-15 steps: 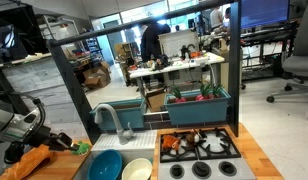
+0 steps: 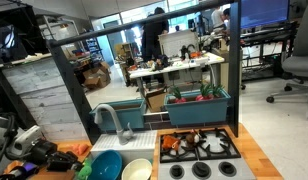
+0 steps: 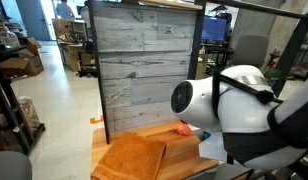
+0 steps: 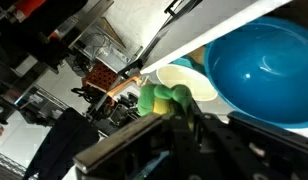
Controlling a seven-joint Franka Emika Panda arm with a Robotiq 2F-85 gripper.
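In exterior view 1, my gripper (image 2: 78, 166) is low at the lower left, beside the blue bowl (image 2: 106, 166). It is shut on a small green object (image 2: 85, 171). Seen from the wrist, that green and yellowish object (image 4: 163, 98) sticks out past the dark fingers, over the edge of the cream bowl (image 4: 201, 84) in the picture. The larger blue bowl (image 4: 256, 72) fills the upper right there. What exactly the green object is cannot be made out. Exterior view 2 shows the white arm, but its fingers are hidden.
An orange cloth (image 3: 131, 158) lies on the wooden counter. Right of the cream bowl (image 2: 137, 170) is a stove (image 2: 202, 155) with things on it. A faucet (image 2: 116, 122) rises behind the bowls, and a teal basket (image 2: 197, 108) stands behind the stove.
My gripper has come down and toward exterior camera 1, carrying the green object. The object is now lower than it was, while the bowls have stayed put.
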